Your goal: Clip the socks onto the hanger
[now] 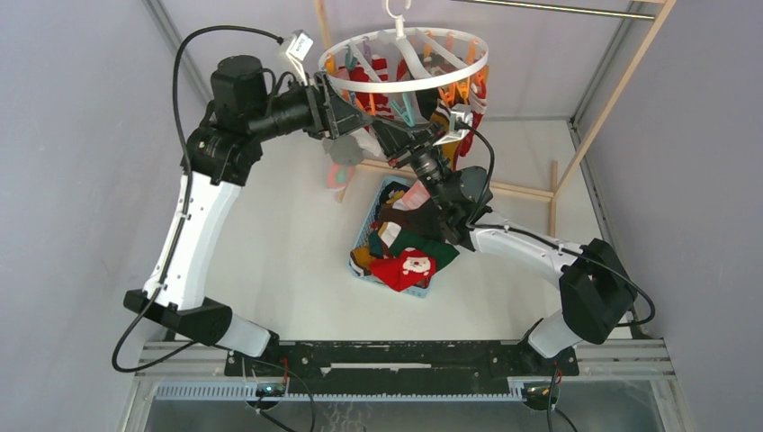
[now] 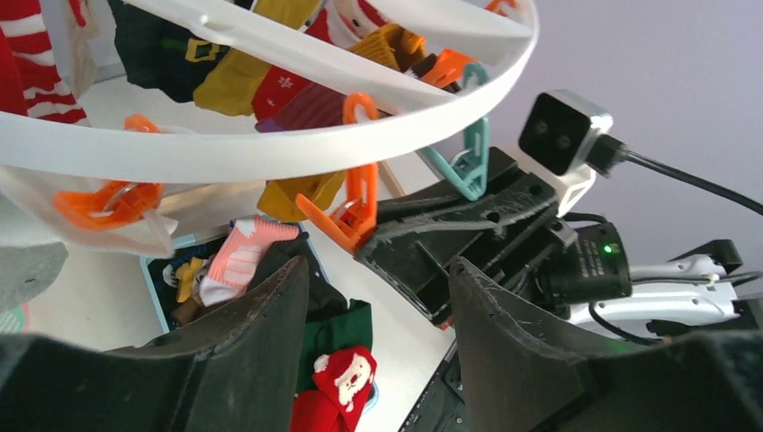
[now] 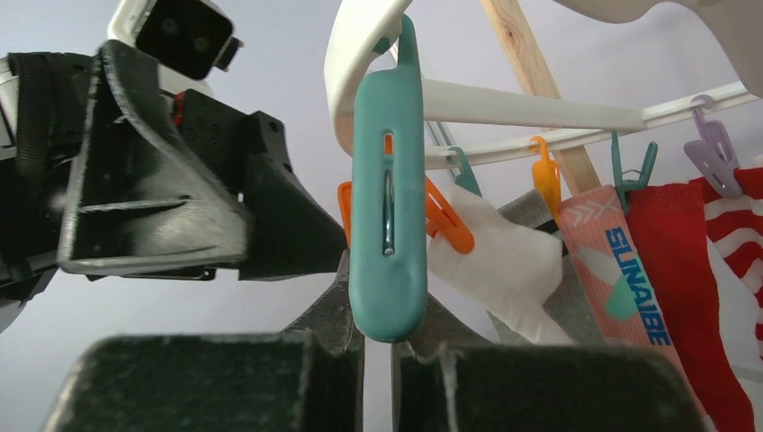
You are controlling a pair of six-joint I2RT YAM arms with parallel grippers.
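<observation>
The round white hanger carries several clips and socks along its ring. In the left wrist view my right gripper is shut on the lower end of an orange clip. A teal clip hangs over the same gripper, and in the right wrist view this teal clip covers most of the grip. Close by, my left gripper stands part open, nothing visible between its fingers. From above, the left gripper nearly meets the right one below the hanger's front rim.
A blue basket of loose socks stands on the white floor below, a red Santa sock on top. A wooden frame rises at the back right. Other socks, such as a plain red one, hang from clips nearby.
</observation>
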